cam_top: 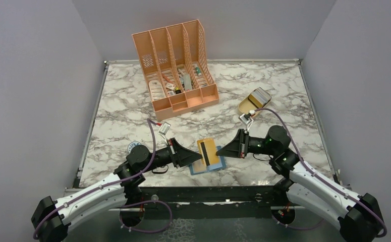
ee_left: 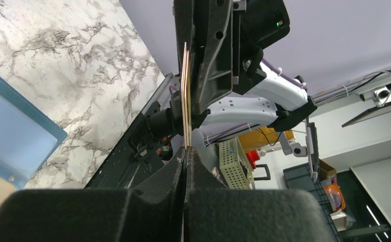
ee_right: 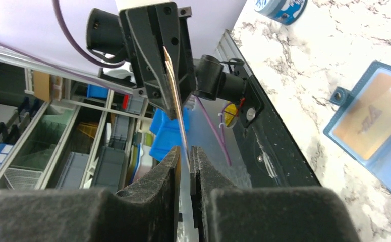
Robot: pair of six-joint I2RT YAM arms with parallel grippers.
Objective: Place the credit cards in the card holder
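Gold cards with a dark stripe are held roughly flat between the grippers, edge-on in both wrist views. My left gripper is shut on their edge. My right gripper has its fingertips slightly apart around the opposite edge; whether they touch it is unclear. Below lies the flat blue card holder, with clear pockets.
A peach organiser with small items stands at the back centre. A tan box with stacked items sits at right. A round blue-and-white container is at left. Bare marble surrounds the holder.
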